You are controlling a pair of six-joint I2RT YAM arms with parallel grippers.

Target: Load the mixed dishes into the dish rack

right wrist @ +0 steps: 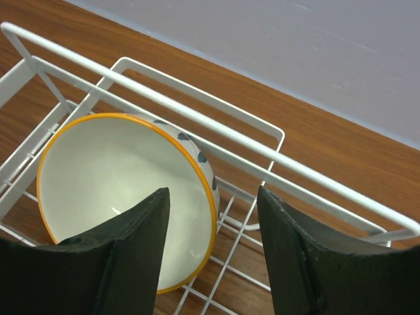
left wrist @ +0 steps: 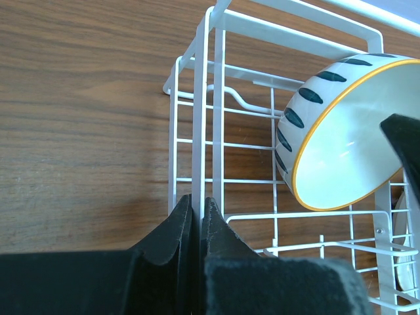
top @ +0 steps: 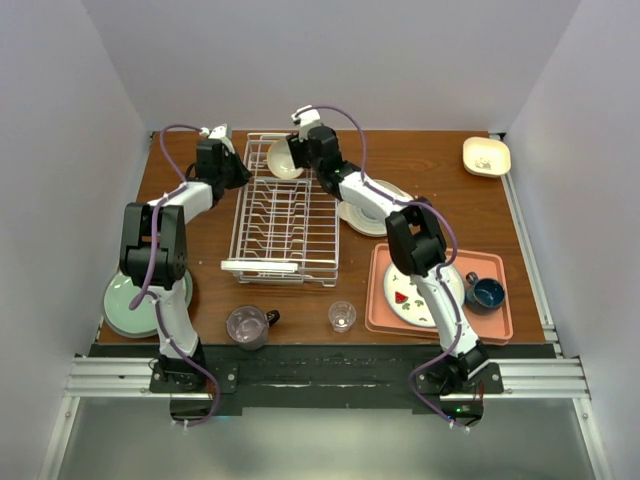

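The white wire dish rack (top: 290, 225) stands at the table's centre. A white bowl (top: 284, 160) with an orange rim and dark leaf marks leans on its side in the rack's far end. My left gripper is shut on an upright wire of the rack's left side. In the right wrist view my right gripper is open beside the bowl (right wrist: 125, 190); its left finger (right wrist: 154, 216) overlaps the bowl's inside, while the right finger (right wrist: 269, 216) lies outside the rim. Whether either finger touches the bowl, I cannot tell.
White plates (top: 370, 210) lie right of the rack, partly under my right arm. A pink tray (top: 460, 334) holds a patterned plate and a dark mug (top: 485, 294). Glass mug (top: 247, 327) and small glass (top: 342, 316) stand in front; green plates (top: 130, 315) left; a square dish (top: 486, 156) far right.
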